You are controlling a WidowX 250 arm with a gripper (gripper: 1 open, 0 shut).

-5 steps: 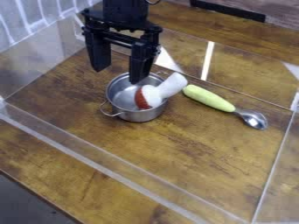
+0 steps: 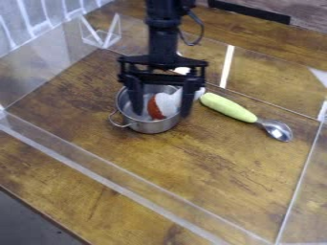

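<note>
My black gripper [image 2: 163, 96] is open, lowered over a silver pot [image 2: 130, 119] with a wire handle at its left side. A white object with an orange-red end [image 2: 161, 107] lies in the pot, partly hidden by the gripper, with its white part reaching up to the right. Right of the pot lies a pale yellow-green object [image 2: 230, 109] with a silver spoon [image 2: 272, 128] at its right end.
The wooden table [image 2: 166, 187] is bare in front of the pot. Clear panels border the area at left and right. A small clear piece [image 2: 99, 33] stands at the back left.
The gripper has moved forward and to the right, from over the pot's back left to more centrally over it, and is turned differently. The objects on the table look unmoved.
</note>
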